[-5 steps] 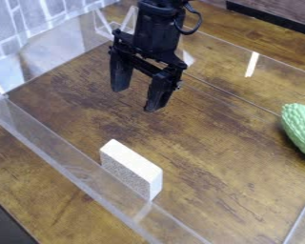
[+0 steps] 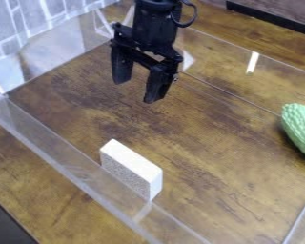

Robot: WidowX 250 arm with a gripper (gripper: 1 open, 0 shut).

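Note:
The black gripper (image 2: 138, 74) hangs at the top middle over the wooden surface, its two fingers spread apart and pointing down, with nothing seen between them. Below it, toward the front, a white rectangular block (image 2: 131, 170) rests on the wood. A green bumpy vegetable-like object (image 2: 299, 131) lies at the right edge, partly out of view.
Clear low walls (image 2: 66, 162) border the wooden area (image 2: 206, 152). Pale tiled fabric or backdrop fills the upper left. The middle of the surface between gripper and block is free.
The gripper has shifted slightly up, and its right finger sits somewhat higher and further left than before. The block and green object have not moved.

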